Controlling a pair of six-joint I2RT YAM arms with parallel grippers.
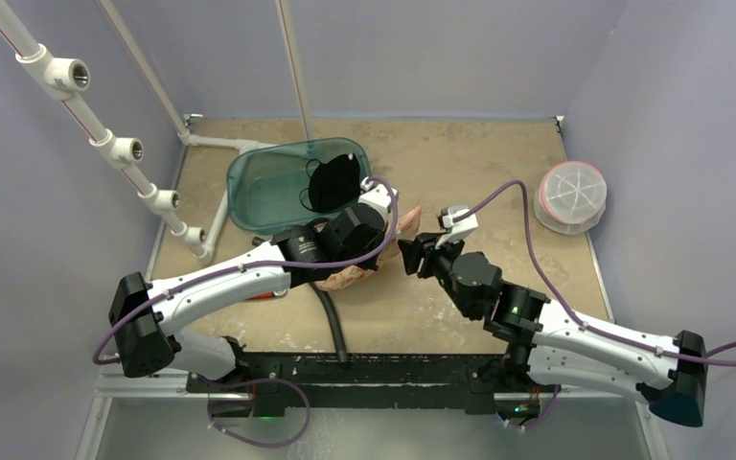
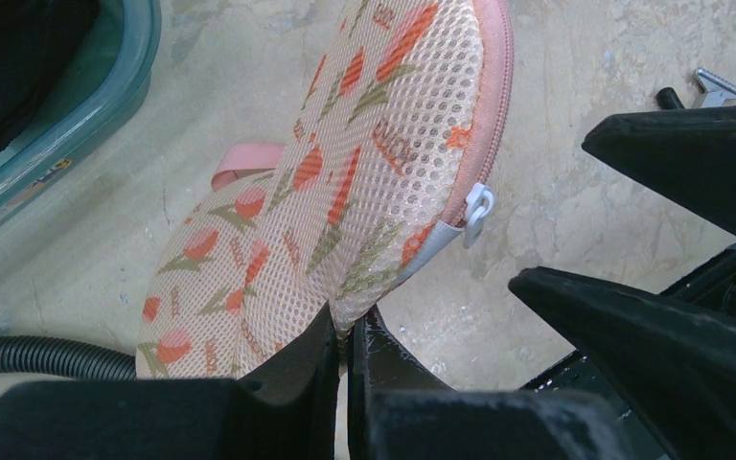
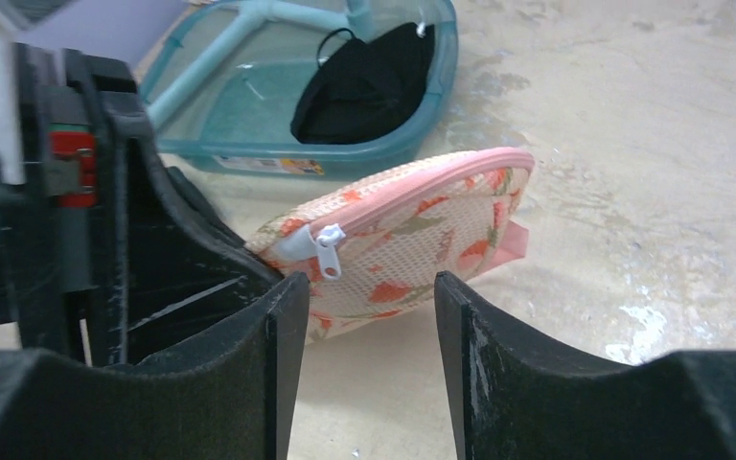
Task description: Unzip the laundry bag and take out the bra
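Note:
The floral mesh laundry bag [image 2: 307, 220] with pink zipper is pinched in my left gripper, whose fingers are shut on its fabric. The white zipper pull hangs at the end of the zip, clearly visible in the right wrist view too [image 3: 329, 251]. My right gripper is part open just in front of the pull, with nothing visible between its fingertips. Whether a bra is inside the bag cannot be seen.
A teal bin [image 1: 264, 192] holding black fabric [image 1: 333, 182] stands behind the bag. A dark hose [image 1: 335, 331] lies at the front, and a white round container [image 1: 570, 196] sits at the right. The table's back is clear between the bin and the container.

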